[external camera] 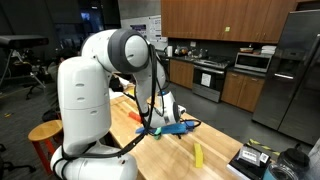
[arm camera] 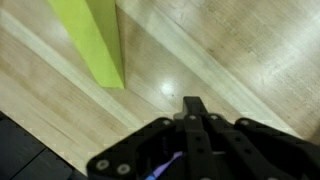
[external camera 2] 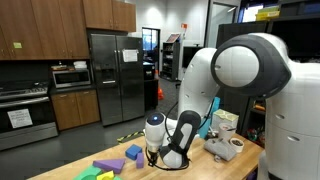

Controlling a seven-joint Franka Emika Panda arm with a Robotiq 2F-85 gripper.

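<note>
My gripper appears shut, and nothing shows between its fingertips. In the wrist view a yellow-green block (arm camera: 92, 38) stands apart from it at the upper left. A sliver of a purple thing (arm camera: 163, 168) shows beside the gripper's body, mostly hidden. Exterior view 1 has the yellow block (external camera: 198, 156) on the near part of the wooden table, to the right of the arm. In exterior view 2, a blue block (external camera 2: 132, 154) and a purple piece (external camera 2: 110, 165) are on the table left of the arm.
Green pieces (external camera 2: 88, 173) lie at the table's near left in exterior view 2. A black device (external camera: 250, 160) and dark canisters (external camera: 292, 160) occupy the right end in exterior view 1. Bare wood (external camera: 222, 146) lies between them and the yellow block.
</note>
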